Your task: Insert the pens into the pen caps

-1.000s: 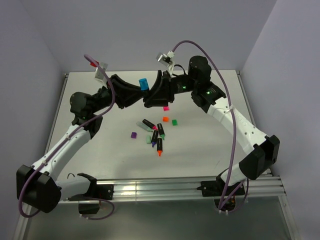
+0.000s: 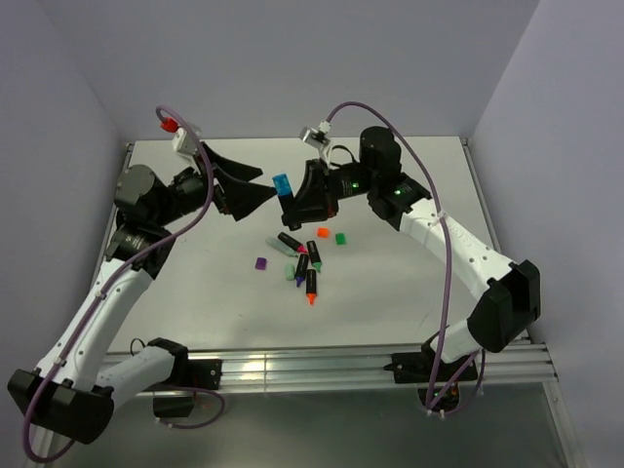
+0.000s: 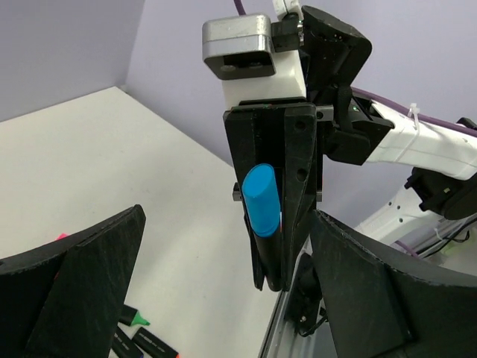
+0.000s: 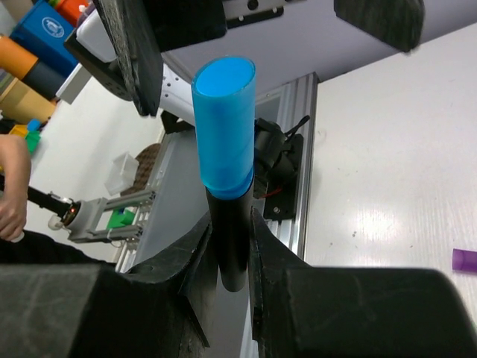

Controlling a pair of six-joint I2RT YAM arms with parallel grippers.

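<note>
A black pen [image 4: 231,235] with a blue cap [image 4: 223,127] seated on its end is in my right gripper [image 2: 290,210], which is shut on the black barrel. In the left wrist view the blue cap [image 3: 261,200] points up, slightly tilted. To the left of it, my left gripper [image 2: 252,191] stands open and apart, its fingers [image 3: 82,291] spread with nothing held. Several uncapped black pens [image 2: 311,285] lie mid-table, tips orange, purple, green and pink. Loose caps lie near them: purple [image 2: 260,263], orange [image 2: 323,232] and green [image 2: 340,238].
A grey-green pen-like piece [image 2: 281,246] and a pale green piece [image 2: 290,272] lie beside the pens. Much of the white table [image 2: 409,302] is bare. A metal rail [image 2: 322,363] runs along its front edge.
My left gripper was at the blue cap and has opened and drawn away to the left. The right gripper, still holding the pen with the cap, has come slightly lower in the top view.
</note>
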